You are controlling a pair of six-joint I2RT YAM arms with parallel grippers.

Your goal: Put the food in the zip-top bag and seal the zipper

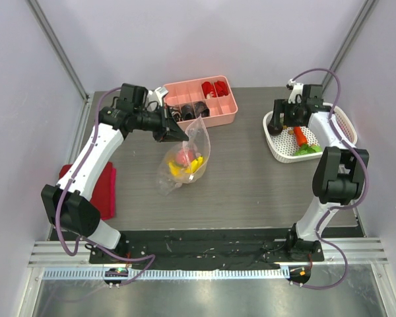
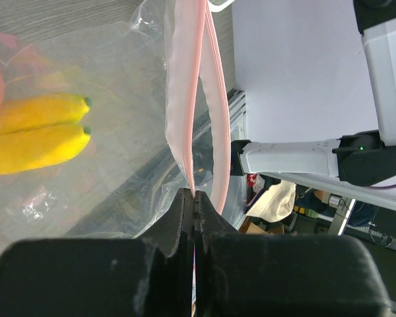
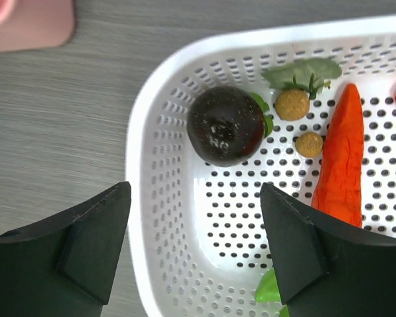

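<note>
A clear zip bag point(image 1: 175, 178) holds a red round food point(image 1: 185, 157) and yellow bananas point(image 1: 195, 165), seen also in the left wrist view point(image 2: 33, 145). My left gripper point(image 1: 183, 136) is shut on the bag's pink-zippered top edge point(image 2: 188, 132). My right gripper point(image 1: 282, 115) stands open over the white perforated basket point(image 3: 145, 198), above its left part, with a dark round food point(image 3: 224, 125), small brown balls point(image 3: 292, 104), a red carrot-like piece point(image 3: 340, 158) and green food point(image 3: 269, 287) below it.
A pink divided bin point(image 1: 218, 115) with socks stands at the back middle. A red cloth point(image 1: 105, 198) lies at the left. The table between bag and basket is clear.
</note>
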